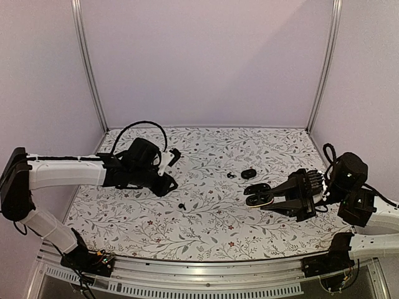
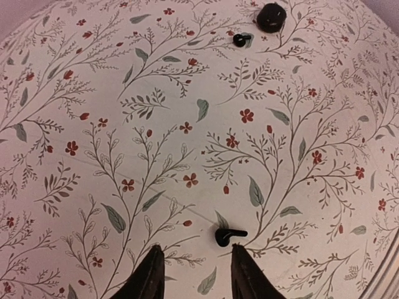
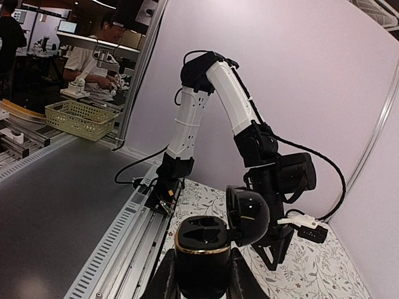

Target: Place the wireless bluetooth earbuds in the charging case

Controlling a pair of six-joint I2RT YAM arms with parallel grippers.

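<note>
A black open charging case (image 1: 260, 198) with a gold rim is off to the right, its lid (image 3: 248, 215) raised. My right gripper is shut on its base, holding it up above the table. A small black earbud (image 1: 181, 206) lies on the patterned table, its short stem visible in the left wrist view. My left gripper is above and apart from that earbud, fingers part open and empty. Another black earbud (image 2: 239, 40) lies farther back; the top view shows it near the table's middle.
Beside the farther earbud sits a dark rounded object (image 1: 249, 174). Pale walls (image 1: 206, 62) enclose the table's back and sides. Open table surface (image 1: 212, 237) lies between the two arms, toward the front rail.
</note>
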